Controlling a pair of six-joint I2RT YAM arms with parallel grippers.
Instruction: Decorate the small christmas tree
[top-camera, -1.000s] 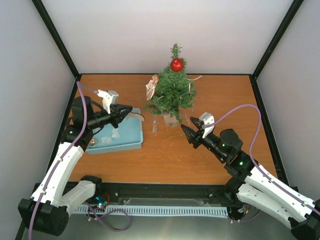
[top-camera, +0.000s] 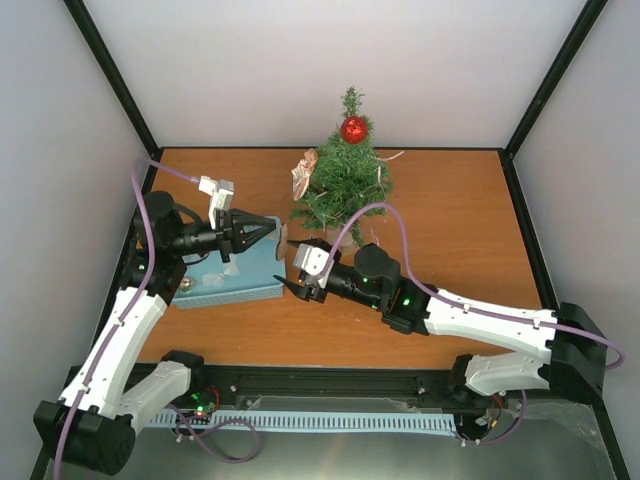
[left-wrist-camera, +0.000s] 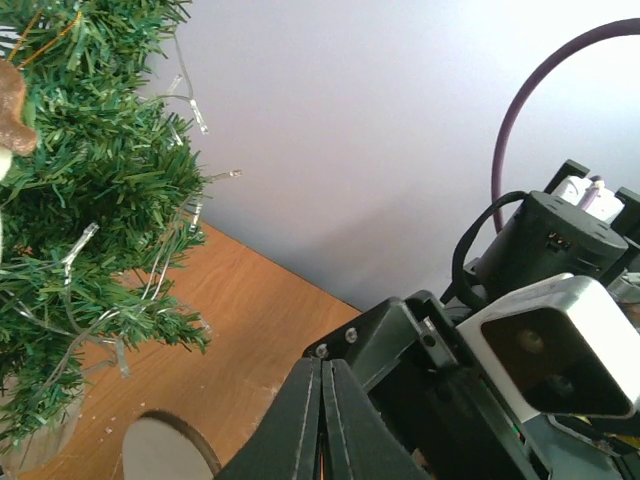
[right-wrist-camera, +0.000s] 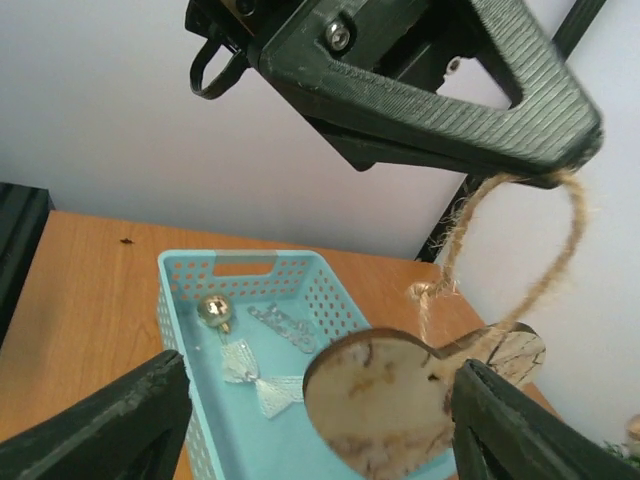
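Observation:
A wooden heart-shaped ornament (right-wrist-camera: 375, 400) hangs from a twine loop (right-wrist-camera: 570, 235) at the tip of my left gripper (top-camera: 273, 224), which is shut on the twine. In the left wrist view, part of the wooden heart (left-wrist-camera: 165, 450) shows beside the shut fingers (left-wrist-camera: 300, 410). My right gripper (top-camera: 284, 262) is part open right by the ornament; in its wrist view one finger (right-wrist-camera: 110, 430) stands to the left and the other overlaps the heart's right side. No grip on the wood shows. The small Christmas tree (top-camera: 348, 185) stands at the back, carrying a red ball (top-camera: 354, 130) and a bow (top-camera: 304, 175).
A light blue basket (top-camera: 230, 297) sits under the left gripper, holding a gold bauble (right-wrist-camera: 215, 310), a white bow (right-wrist-camera: 250, 375) and clear pieces. Wire lights (left-wrist-camera: 75, 245) run through the branches. The table's right side (top-camera: 460, 230) is clear.
My right arm has swept left across the table to the hanging ornament. My left gripper has shifted slightly right, and the ornament has turned.

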